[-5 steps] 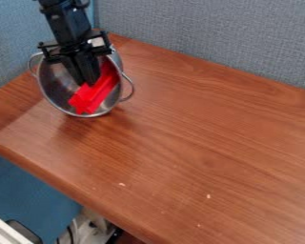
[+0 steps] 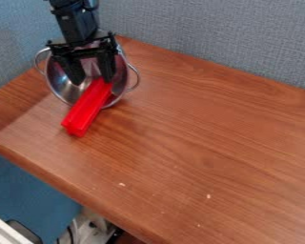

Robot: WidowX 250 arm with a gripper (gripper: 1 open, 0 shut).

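My black gripper point(image 2: 89, 63) is over a steel two-handled pot point(image 2: 65, 84) at the back left of the wooden table, its fingers open and apart. A long red object point(image 2: 87, 108) lies slanting from within the pot, beneath the gripper, out over its front rim toward the table's left part. Part of the pot and of the red object is hidden behind the gripper.
The table is clear to the right and front. Blue-grey partitions point(image 2: 213, 38) line the back and left. Past the table's front-left edge are white items and cables below.
The red object has shifted toward the front and now sticks further out of the pot. My gripper has risen slightly, and the pot sits a little differently.
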